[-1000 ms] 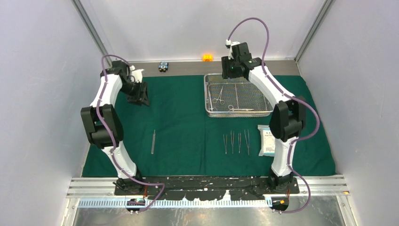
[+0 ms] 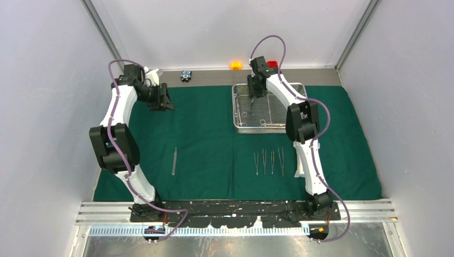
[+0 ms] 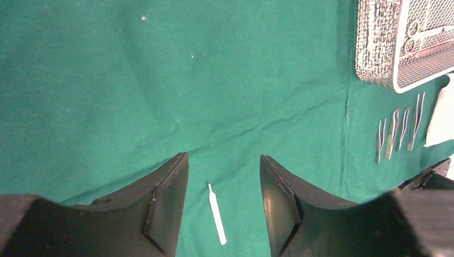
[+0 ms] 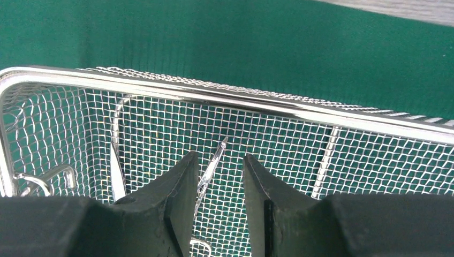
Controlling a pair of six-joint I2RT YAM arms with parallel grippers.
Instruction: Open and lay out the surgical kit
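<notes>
The steel mesh tray holds several scissor-like instruments. Just above a slim silver instrument in it is my right gripper, part open, nothing visibly clasped. My left gripper hangs open and empty over the cloth's left half. A scalpel handle lies on the lower left of the green cloth. Several tweezers lie in a row below the tray.
A white packet lies right of the tweezers, partly under my right arm in the top view. Small blue and yellow objects sit behind the cloth. The cloth's left middle is clear.
Over the last second my right gripper has moved left and down over the tray. My left gripper has shifted slightly, away from the near edge and rightward.
</notes>
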